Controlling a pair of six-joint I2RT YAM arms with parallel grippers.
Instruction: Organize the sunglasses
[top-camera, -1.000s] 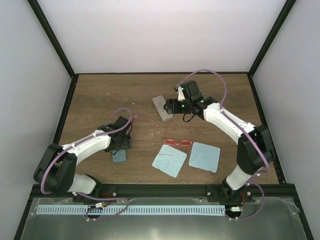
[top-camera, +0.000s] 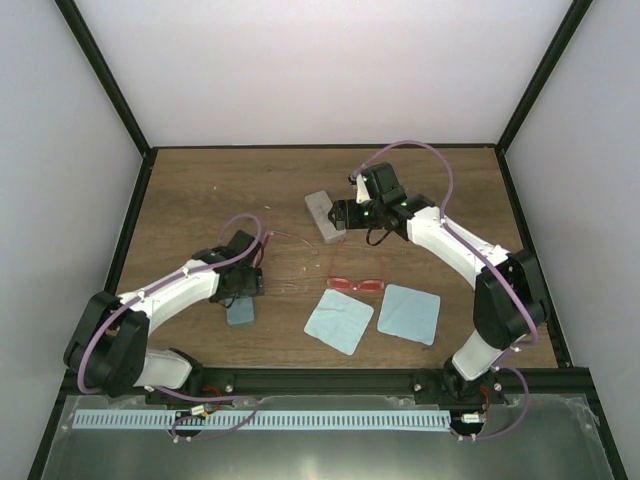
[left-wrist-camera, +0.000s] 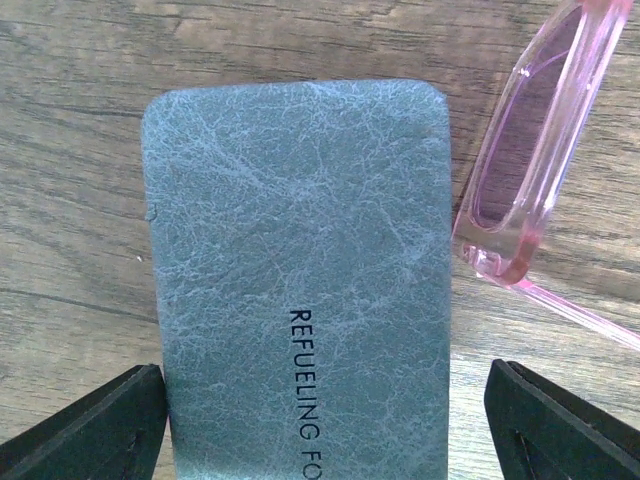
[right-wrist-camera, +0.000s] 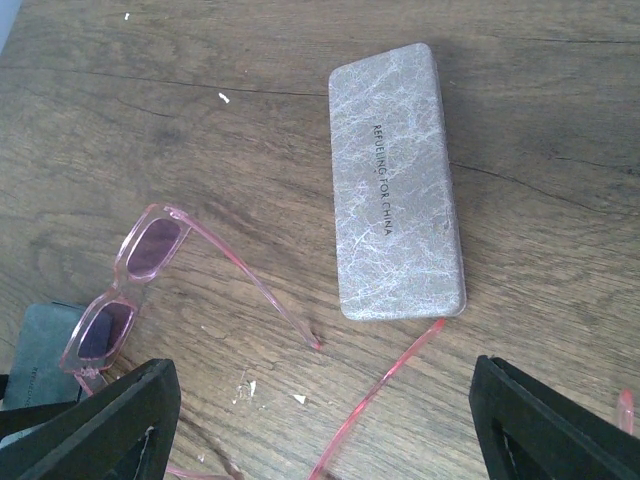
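Observation:
My left gripper is part open over a blue case (left-wrist-camera: 298, 260) printed "REFUELING FO...", one finger at each side. Pink sunglasses lie just right of that case; in the right wrist view their lenses and frame (right-wrist-camera: 125, 295) show at left. My right gripper stands open above the table near a grey case (right-wrist-camera: 398, 180), with nothing between its fingers. A red pair of sunglasses (top-camera: 355, 285) lies in the middle, above two light-blue cloths (top-camera: 338, 321) (top-camera: 408, 314).
The wooden table (top-camera: 200, 180) is clear at the back left and back right. Dark frame edges and walls surround it.
The left arm has shifted very slightly at the blue case. The right arm shows no visible movement.

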